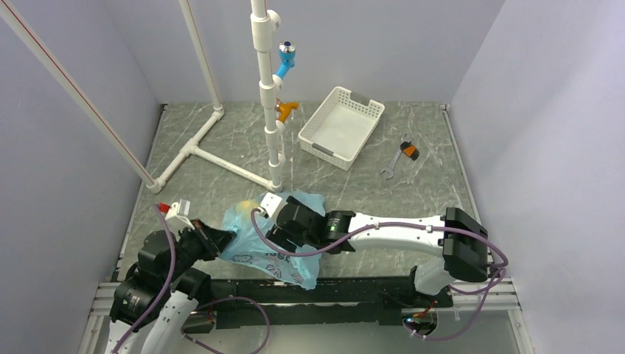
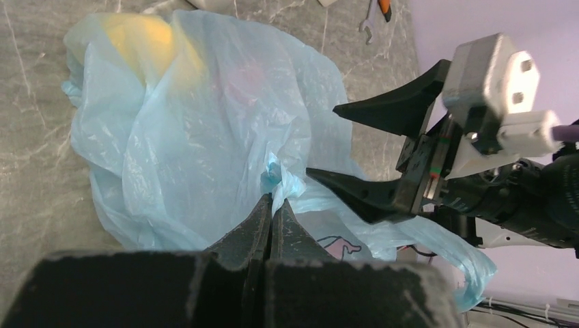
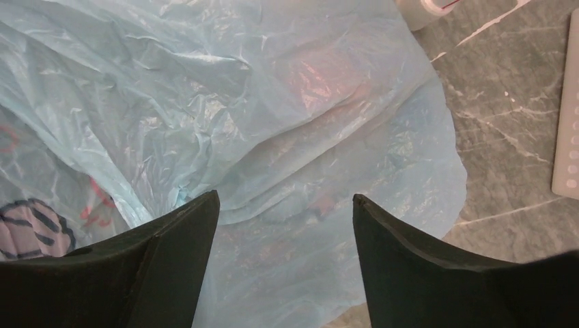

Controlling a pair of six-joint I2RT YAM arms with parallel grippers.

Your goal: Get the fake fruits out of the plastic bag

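The light blue plastic bag (image 1: 254, 254) lies crumpled at the table's front. A yellow fruit shows blurred through its film, and a reddish one (image 3: 328, 78) shows faintly in the right wrist view. A twisted tuft of the bag is pinched between the fingertips of my left gripper, which is shut. Over the bag, pointing down, my right gripper stands open; its fingers (image 2: 389, 109) are apart, with no fruit between them. How closely its tips touch the film is hard to tell. The bag's mouth cannot be made out.
A white basket (image 1: 304, 138) stands empty at the back. Right of it lie a wrench (image 1: 393, 164) and an orange-black tool (image 1: 410, 150). A white pipe frame (image 1: 234, 168) with taps rises behind the bag. The table's right side is clear except for the wrench and the orange-black tool.
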